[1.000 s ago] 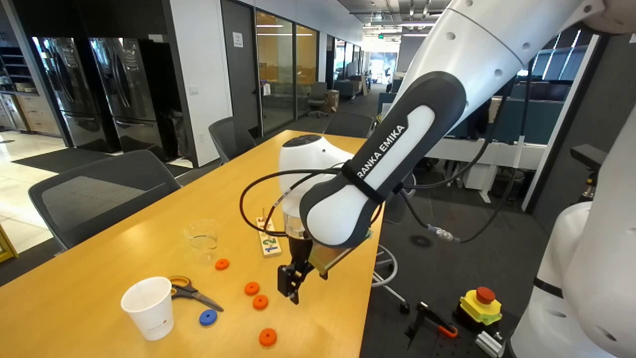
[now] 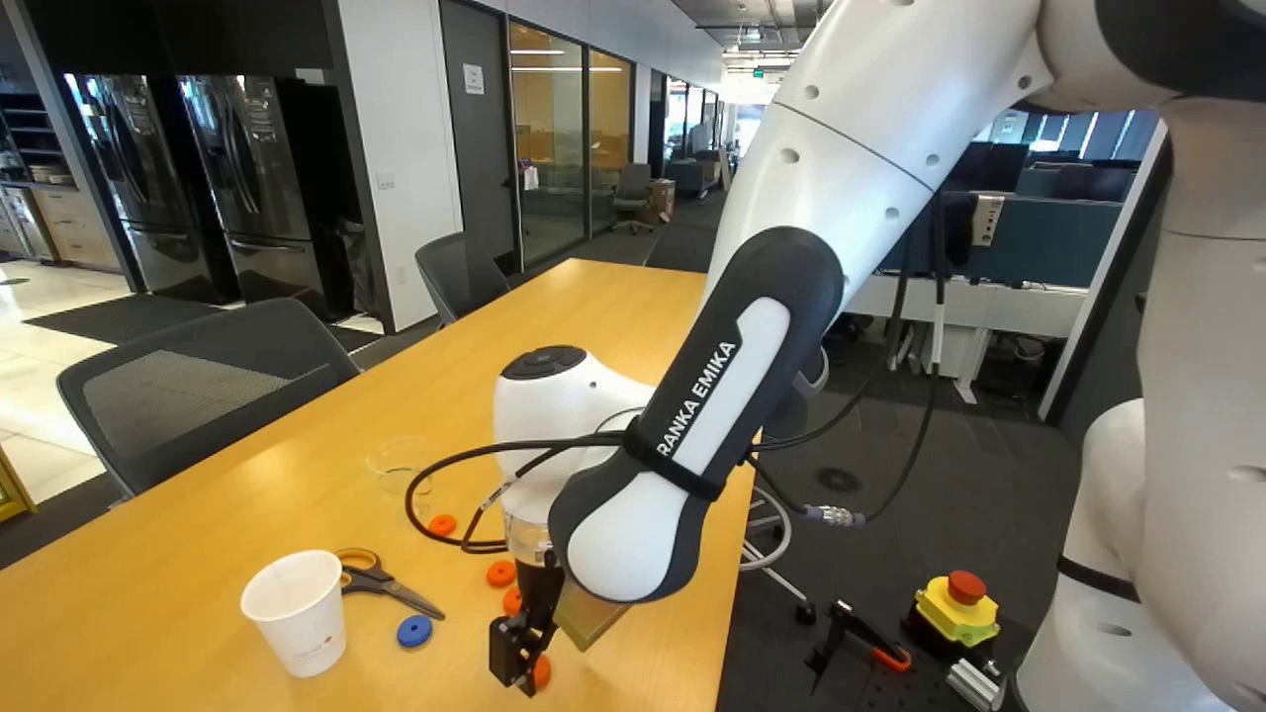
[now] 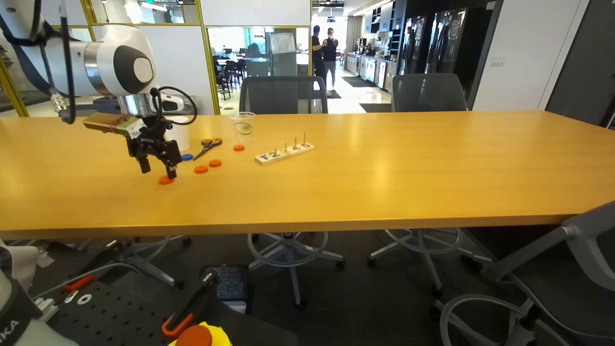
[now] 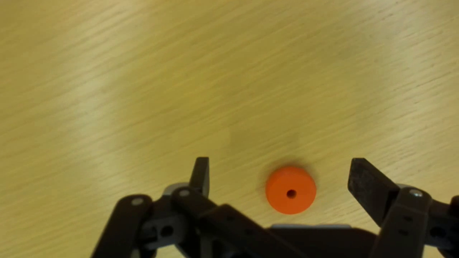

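My gripper stands open above the table, its fingers on either side of an orange ring (image 4: 290,190) with a small centre hole. The ring lies flat on the wood, and neither finger touches it in the wrist view. In the second exterior view that same ring (image 3: 166,179) shows just under the fingertips. More orange rings (image 3: 201,169) lie apart from it. A blue ring (image 2: 414,631) rests close to the scissors. The numbered wooden peg board (image 3: 285,154) has several upright pegs and no rings on them.
A white paper cup (image 2: 297,617) stands beside the scissors (image 2: 382,581). Farther along is a clear plastic cup (image 3: 243,128). Beyond the peg board, the right half of the table (image 3: 449,167) is bare.
The arm has come toward the near end of the table and lower, bringing the gripper over the nearest orange ring. The rings, cups and scissors have stayed in place.
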